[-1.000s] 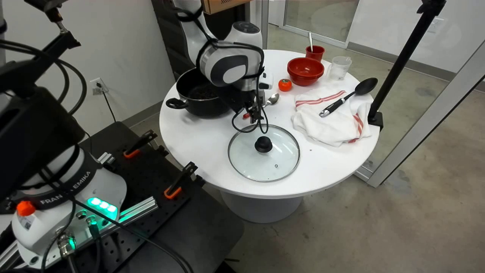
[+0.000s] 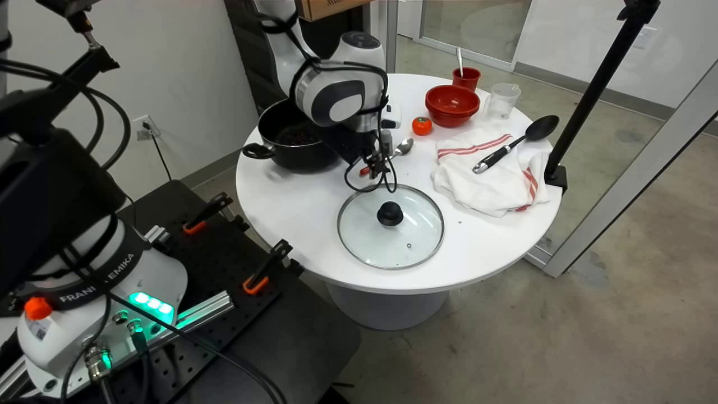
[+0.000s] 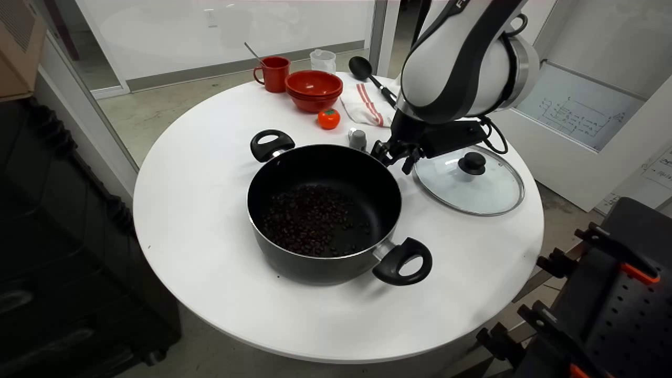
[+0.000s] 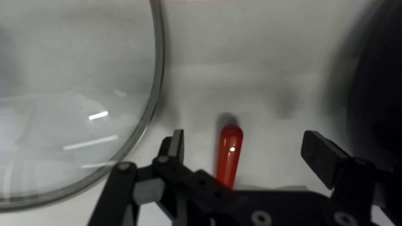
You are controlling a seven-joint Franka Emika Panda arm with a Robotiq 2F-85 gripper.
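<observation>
Down close to the table, my gripper stands open, its two fingers wide apart. Between them in the wrist view lies the red handle (image 4: 230, 150) of a spoon, touched by neither fingertip as far as shows. The metal bowl of that spoon (image 2: 404, 146) comes out beyond the gripper in exterior view 1. On one side of the gripper is the glass lid (image 2: 390, 242) with its black knob, flat on the table. On the other side stands the black pot (image 3: 324, 264), with dark beans (image 3: 308, 220) on its bottom.
A tomato (image 2: 422, 125), red bowls (image 2: 452, 104), a red mug (image 3: 275, 73) and a clear cup (image 2: 502, 101) stand farther back. A black ladle (image 2: 515, 142) lies on a striped towel (image 2: 491, 182). The table's front left (image 3: 208, 252) is clear.
The arm and its cables have shifted very slightly in exterior view 1. The lid and other objects lie where they were, but the pot has shifted slightly to the back left.
</observation>
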